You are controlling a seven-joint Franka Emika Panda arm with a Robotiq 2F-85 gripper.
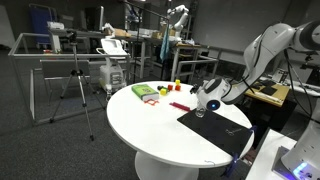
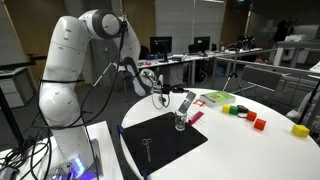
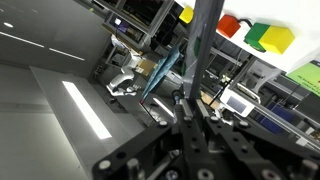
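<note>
My gripper (image 2: 178,92) is low over the dark mat and tilted over. It is shut on a grey, elongated thing (image 3: 203,40), which runs up from the fingers in the wrist view. In exterior view 2 that thing slants just above a small clear or silvery cup (image 2: 181,121) standing on the black mat (image 2: 160,145). Exterior view 1 has the cup (image 1: 199,112) right below the gripper. Whether the held thing touches the cup I cannot tell.
Colored blocks (image 2: 241,110) lie farther back on the white round table (image 1: 140,122), with a green box (image 1: 144,91) near them. A red bar (image 1: 180,107) lies beside the mat. Scissors (image 2: 148,148) rest on the mat's front part.
</note>
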